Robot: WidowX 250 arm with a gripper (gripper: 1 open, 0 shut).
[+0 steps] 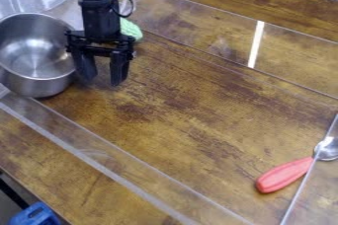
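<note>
My black gripper [102,71] hangs low over the wooden table at the upper left, just right of a steel pot [34,53], its fingers pointing down close to the surface and near or against the pot's side. Whether the fingers hold anything between them is hard to see. A light green object [133,30] lies behind the gripper, partly hidden by it.
A spoon with a red handle [284,175] lies at the lower right. The middle of the table [199,101] is clear. A blue object [38,216] sits at the lower left corner, beyond the table's edge.
</note>
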